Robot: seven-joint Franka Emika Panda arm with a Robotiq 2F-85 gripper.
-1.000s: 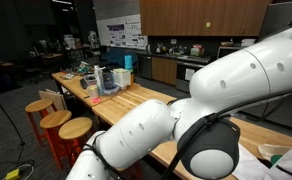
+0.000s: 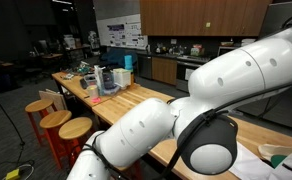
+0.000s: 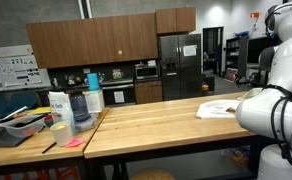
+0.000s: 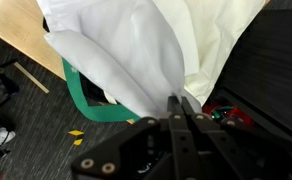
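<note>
In the wrist view my gripper is shut, and a thin white sheet (image 4: 121,60), cloth or paper, runs right up to its fingertips, apparently pinched between them. The sheet spreads up and left over a green-rimmed thing (image 4: 78,92), covering much of it. A cream sheet (image 4: 204,40) lies beside it. In exterior view 1, white material (image 2: 248,163) and the green edge (image 2: 277,159) show at the lower right. Exterior view 2 has white sheeting (image 3: 218,108) at the table's right end. Neither exterior view shows my fingertips.
The long wooden table (image 3: 156,132) is clear through its middle. At its far end stand a blue-lidded pitcher (image 3: 83,108), a grey bin (image 3: 24,125) and other clutter. Several stools (image 2: 56,118) line one side. Dark floor (image 4: 46,130) lies beyond the table edge.
The arm has shifted slightly at the right of exterior view 1. More white material now shows at the lower right corner, partly over the green-edged thing.
</note>
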